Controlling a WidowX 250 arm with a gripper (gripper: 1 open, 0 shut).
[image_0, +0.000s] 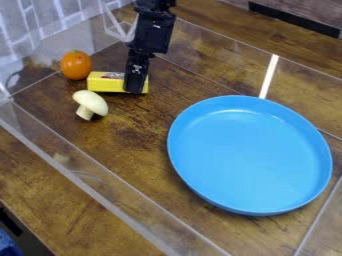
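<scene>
My black gripper (135, 78) reaches down from the top of the view, shut on a yellow box (108, 82) low over the wooden table. A white mushroom (88, 102) lies just below the box, and an orange fruit (76, 64) sits to its upper left.
A large blue plate (249, 154) fills much of the right of the table. Clear walls run along the left side. A white strip (269, 76) lies at the upper right. The lower left and upper middle of the table are bare.
</scene>
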